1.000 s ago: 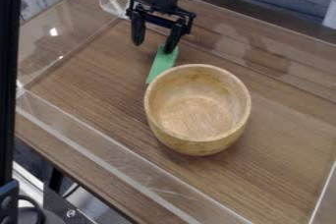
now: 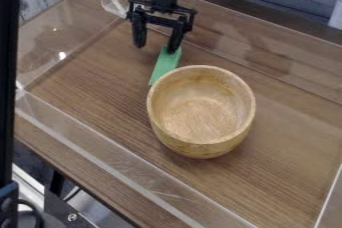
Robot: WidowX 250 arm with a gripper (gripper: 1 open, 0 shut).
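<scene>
My black gripper [image 2: 158, 34] hangs at the top centre of the view, open, its two fingers spread low over the upper end of a green object [image 2: 166, 66]. That flat, elongated object lies on the wooden surface, its lower end beside a large light wooden bowl [image 2: 201, 138]. Whether a finger touches the green object is unclear.
The wooden floor of the tray [image 2: 80, 92] is clear to the left and right of the bowl. Transparent walls edge the area at the left and front, and a clear piece [image 2: 114, 2] stands at the upper left.
My gripper has shifted very slightly; the green object and the bowl have stayed where they were.
</scene>
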